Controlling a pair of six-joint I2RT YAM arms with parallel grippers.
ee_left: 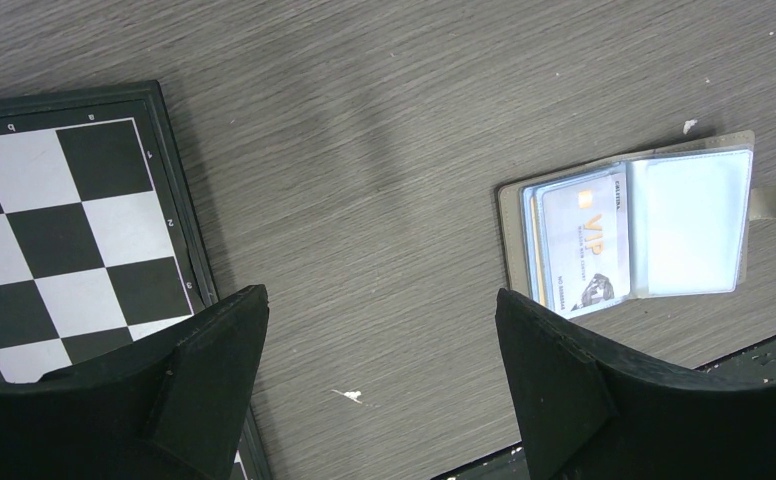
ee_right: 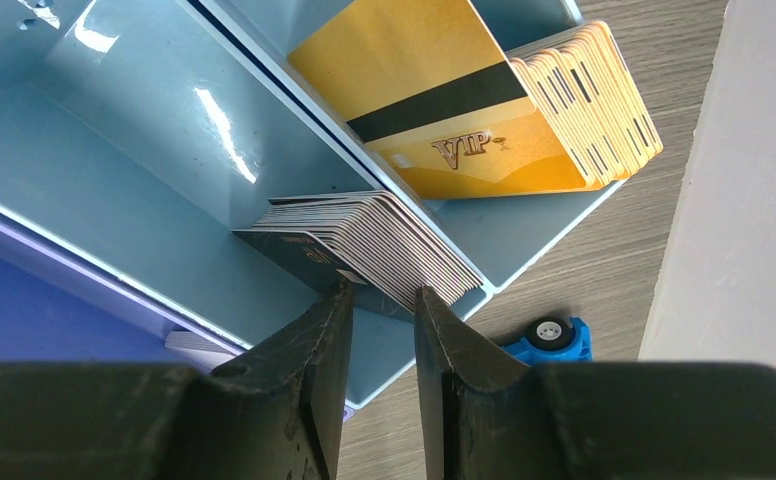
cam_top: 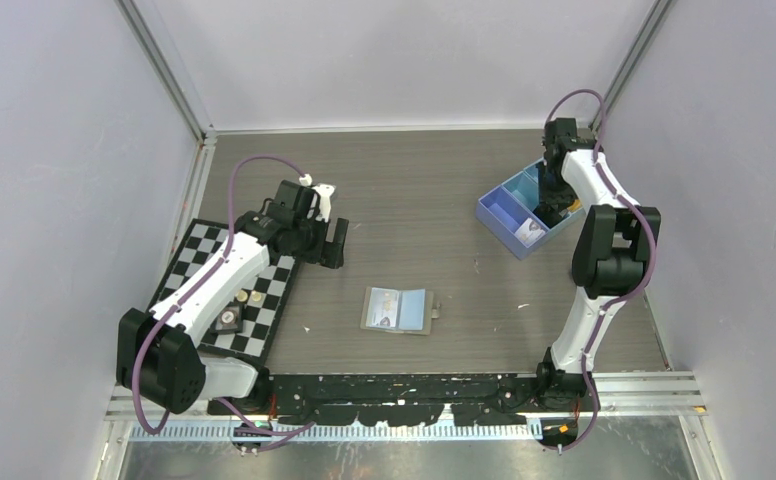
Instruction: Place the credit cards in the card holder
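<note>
The card holder (cam_top: 426, 312) lies unfolded on the table. In the left wrist view a white VIP card (ee_left: 586, 240) shows in its left side, and the right sleeve (ee_left: 691, 222) looks pale and blank. Over the chessboard's edge, my left gripper stands open and empty, away from the holder. My right gripper is in the divided box, its fingertips part open at the near edge of a fanned stack of black cards (ee_right: 379, 240). Whether a card lies between those tips I cannot make out. Gold VIP cards (ee_right: 464, 110) fill the neighbouring compartment.
The blue box (cam_top: 512, 236) has walls between compartments, and white cards (cam_top: 530, 232) lie in its front one. Beside it sits a small blue wheeled object (ee_right: 554, 335). A chessboard (cam_top: 200, 250) lies under the left arm. The table's middle is bare but for the open card holder.
</note>
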